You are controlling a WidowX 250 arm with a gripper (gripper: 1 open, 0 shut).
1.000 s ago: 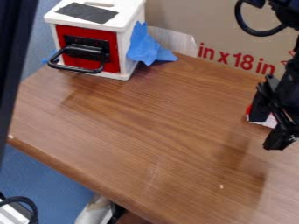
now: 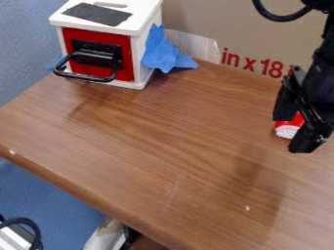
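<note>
My black gripper [image 2: 299, 125] is at the right edge of the camera view, angled down over the wooden table. Just behind its fingers sits a small red object [image 2: 287, 130], partly covered by the gripper. Whether the fingers are open or shut on it cannot be made out.
A white and red toy oven [image 2: 104, 51] with a black handle stands at the back left, a blue cloth [image 2: 167, 54] beside it. A cardboard panel [image 2: 235, 29] backs the table [image 2: 144, 166], whose middle is clear. Blue floor shows at left.
My gripper has moved upward in the view, and the dark shape along the left edge has gone out of view.
</note>
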